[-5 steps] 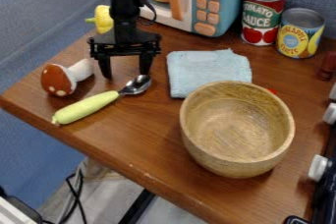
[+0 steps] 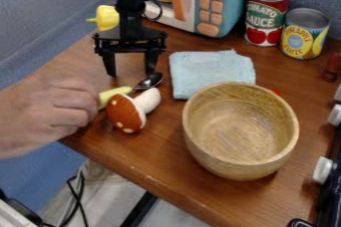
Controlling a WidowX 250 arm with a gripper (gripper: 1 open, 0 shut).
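Observation:
My black gripper (image 2: 130,57) hangs over the back left of the wooden table, open, with its fingers pointing down. Below it a human hand (image 2: 47,112) reaches in from the left beside a spoon (image 2: 147,82) with a pale yellow-green handle, which is partly hidden. A red-and-white toy mushroom (image 2: 128,112) lies just right of the hand, over part of the spoon. A wooden bowl (image 2: 240,161) stands at the front right, and a light blue cloth (image 2: 210,70) lies behind it.
A toy microwave (image 2: 220,2), a tomato sauce can (image 2: 265,17) and a yellow can (image 2: 305,37) line the back. A yellow object (image 2: 106,17) is partly behind the arm. Dark items with white knobs edge the right side.
The hand came in from the left and moved the mushroom rightward, from the table's left edge to beside the spoon. My gripper looks unchanged.

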